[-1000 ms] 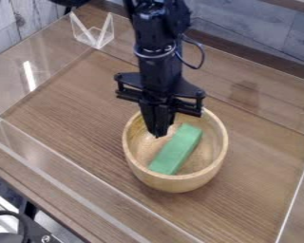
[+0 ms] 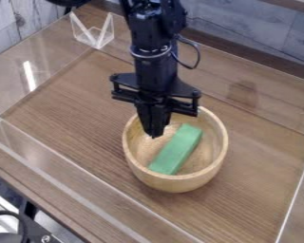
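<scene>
My black gripper (image 2: pixel 152 120) points down over the left part of a light tan round bowl (image 2: pixel 149 179). Only the bowl's bare inside shows just under its tip. A teal-green block (image 2: pixel 179 149) lies in the right part of the bowl, tilted diagonally and clear of the fingertips. Whether the fingers are open or shut I cannot tell, as they are dark and face away.
The wooden table (image 2: pixel 60 123) is mostly bare to the left and right of the bowl. A grey wall stands at the top left, and black cable shows at the lower left corner.
The gripper has shifted very slightly to the left. The bowl and green block look unmoved.
</scene>
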